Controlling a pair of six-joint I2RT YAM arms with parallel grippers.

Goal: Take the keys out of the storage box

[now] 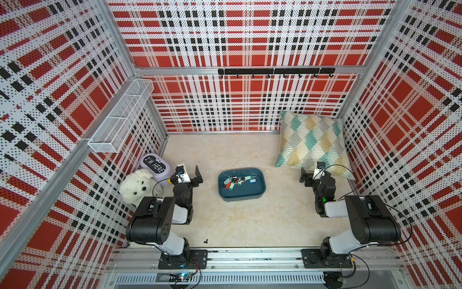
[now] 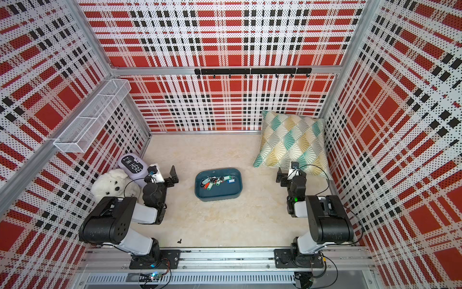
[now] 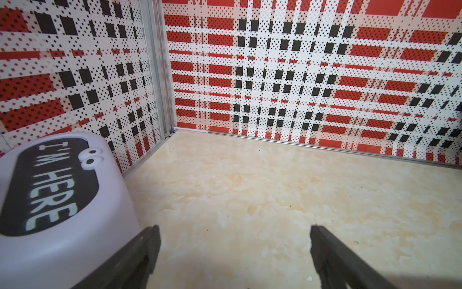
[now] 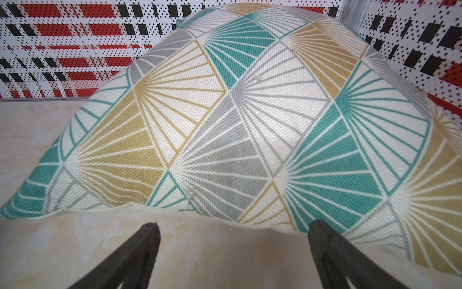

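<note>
A dark teal storage box (image 1: 242, 196) stands on the middle of the floor, its top uncovered. Inside it lies a heap of keys (image 1: 235, 182) with red, green, white and blue tags; single keys are too small to tell apart. To the left of the box my left gripper is open, with only bare floor visible between its fingers. My right gripper is open too, well to the right of the box and just in front of the cushion (image 4: 240, 120), holding nothing. Neither wrist view shows the box.
A lilac "I'M HERE" bin (image 3: 110, 207) sits close by the left gripper, beside a white plush dog (image 1: 135, 187). A wire basket (image 1: 120, 115) hangs on the left wall, a black hook rail (image 1: 276, 71) at the back. Floor around the box is clear.
</note>
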